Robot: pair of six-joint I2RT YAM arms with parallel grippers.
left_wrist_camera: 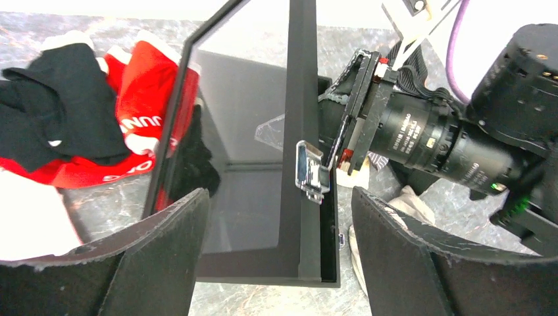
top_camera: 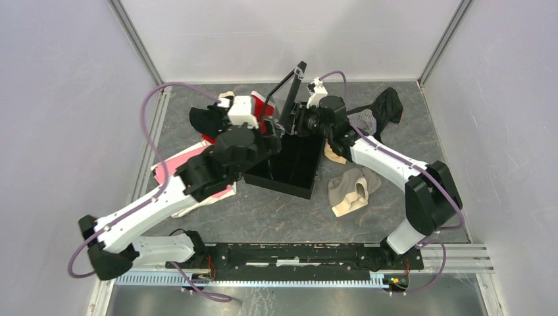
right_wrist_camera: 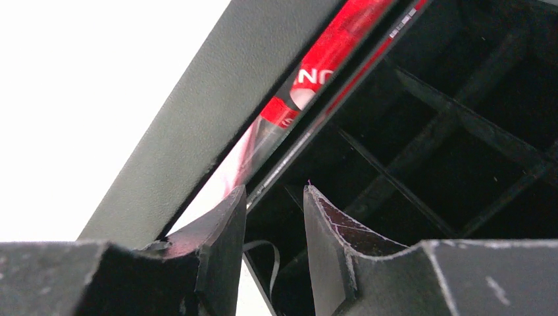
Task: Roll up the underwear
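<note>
A black box (top_camera: 279, 188) stands mid-table with its windowed lid (left_wrist_camera: 293, 39) raised; a metal clasp (left_wrist_camera: 309, 168) sits on the lid's edge. My left gripper is open and empty, on the lid's left side. On the other side, my right gripper (top_camera: 299, 118) is at the lid, its fingers (left_wrist_camera: 358, 108) close against the frame. In the right wrist view a narrow gap parts these fingers, and nothing clearly shows between them. Grey underwear with a beige band (top_camera: 355, 191) lies right of the box, pink underwear (top_camera: 181, 158) to the left.
Black underwear (left_wrist_camera: 66, 105) lies on red underwear (left_wrist_camera: 148, 92) at the back left. Striped cloth (top_camera: 363, 120) and black cloth (top_camera: 388, 105) lie at the back right. Dark dividers (right_wrist_camera: 395, 178) split the box's inside. The front table is mostly clear.
</note>
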